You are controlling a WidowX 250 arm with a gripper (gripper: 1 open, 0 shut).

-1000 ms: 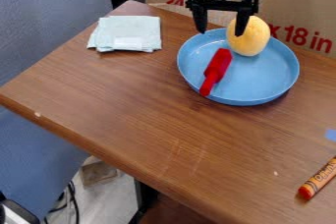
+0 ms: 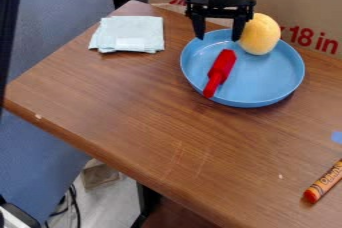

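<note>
My black gripper (image 2: pixel 218 30) hangs at the top of the camera view over the back-left part of a blue plate (image 2: pixel 257 87), its two fingers spread apart with nothing seen between them. On the plate, a red elongated object (image 2: pixel 221 71) lies at the left, and a yellow oval object (image 2: pixel 261 34) sits at the back right, just right of my gripper's fingers.
A folded pale cloth (image 2: pixel 127 34) lies at the back left of the wooden table (image 2: pixel 147 122). An orange tube (image 2: pixel 323 181) lies near the right edge. A cardboard panel (image 2: pixel 307 7) stands behind. The table's middle is clear.
My gripper has moved a little to the left and down from over the yellow object. Apart from the yellow object, which has shifted slightly right, the things on the table have not visibly moved.
</note>
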